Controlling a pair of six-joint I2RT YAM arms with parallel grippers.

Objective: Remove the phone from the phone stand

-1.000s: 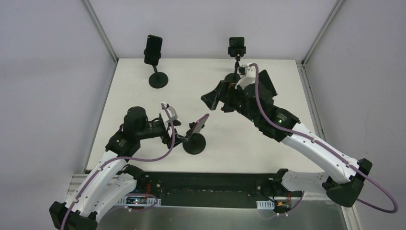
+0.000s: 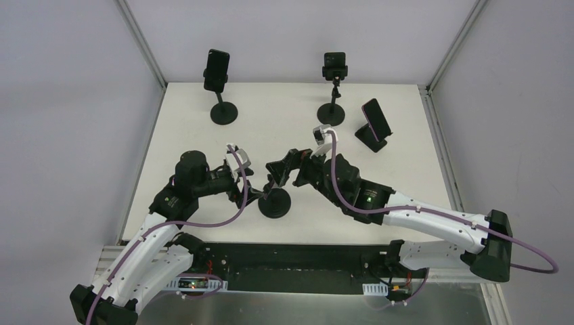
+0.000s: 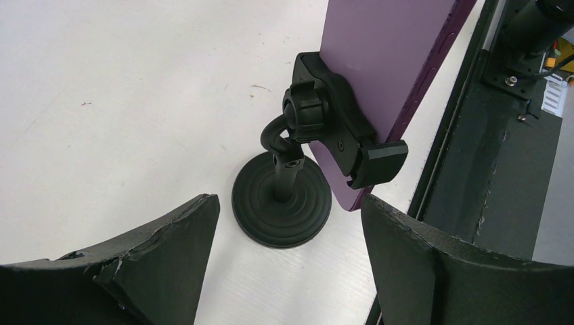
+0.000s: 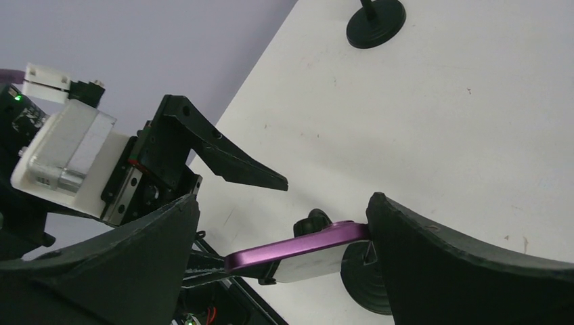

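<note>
A purple phone [image 3: 379, 61] sits tilted in the clamp of a black round-based stand [image 3: 281, 210], near the table's front middle in the top view. My left gripper is open, low beside the clamp's lower end and the phone's bottom corner, nothing visible between its fingertips. My right gripper is open at the phone's upper end, whose purple edge [image 4: 298, 244] shows between its fingers; whether they touch it is unclear. In the top view the right gripper largely hides the phone.
Stands with phones stand at back left [image 2: 223, 112] and back centre [image 2: 330, 114]; an angled holder with a phone [image 2: 376, 120] is at back right. The table's front edge [image 3: 447, 156] runs close by; the middle behind the stand is clear.
My right gripper has moved left and toward the front, down over the phone, from up and to the right of it. The left arm has barely moved.
</note>
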